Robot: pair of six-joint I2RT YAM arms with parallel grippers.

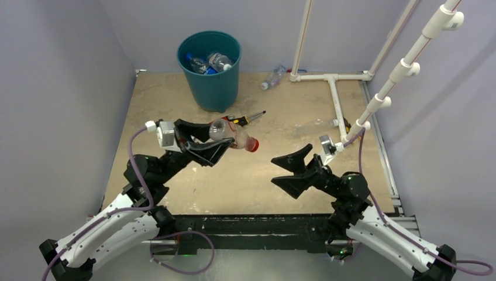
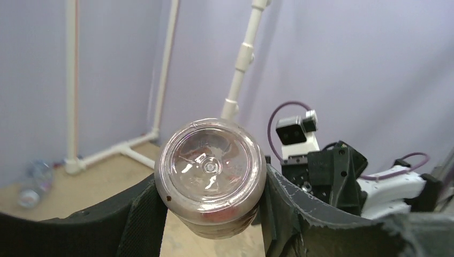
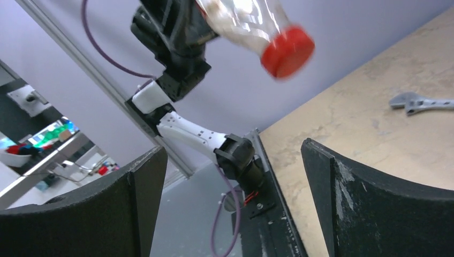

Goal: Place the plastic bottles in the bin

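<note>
A clear bottle with a red cap [image 1: 238, 136] is gripped by my left gripper [image 1: 220, 137], raised over the table left of centre; its base [image 2: 210, 168] fills the middle of the left wrist view, and its cap [image 3: 286, 51] shows in the right wrist view. My right gripper [image 1: 283, 175] stands open and empty, apart from that bottle. The teal bin [image 1: 207, 88] at the back holds several bottles. Two more bottles lie on the table: one [image 1: 272, 78] right of the bin, a clear one [image 1: 313, 127] at centre right.
A screwdriver [image 1: 248, 118] lies in front of the bin, partly under the raised bottle; a wrench [image 3: 428, 104] shows in the right wrist view. White pipe frames [image 1: 336, 99] stand along the back and right. The front middle of the table [image 1: 234, 187] is bare.
</note>
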